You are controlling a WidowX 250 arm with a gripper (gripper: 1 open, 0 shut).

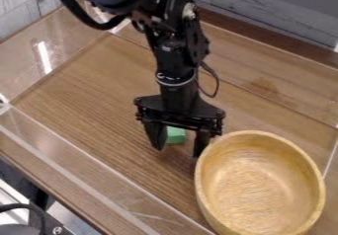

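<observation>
My black gripper (179,139) is open and low over the wooden table, its fingers on either side of a small green block (175,135). The block is partly hidden behind the gripper. To the right of the gripper stands a large tan round bowl (259,188), empty, its rim close to the right finger.
The wooden table (93,101) is clear to the left and behind the arm. A grey wall runs along the back right. A transparent strip lies along the table's left edge, and dark cables show at the lower left corner.
</observation>
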